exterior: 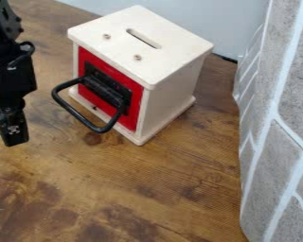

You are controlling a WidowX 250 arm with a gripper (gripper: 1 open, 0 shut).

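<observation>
A pale wooden box [167, 71] with a slot and screws on top stands in the middle of the camera view. Its red front [129, 120] carries a black latch fitting and a black loop handle [84, 120] that sticks out low toward the left. My black gripper [12, 127] is at the left edge, pointing down, left of the handle and apart from it. Its fingers are small and dark here, with nothing seen held.
Wooden table [129, 198] is clear in front of and left of the box. A grey brick-patterned panel [275, 132] runs along the right side, and a pale wall [204, 19] stands behind.
</observation>
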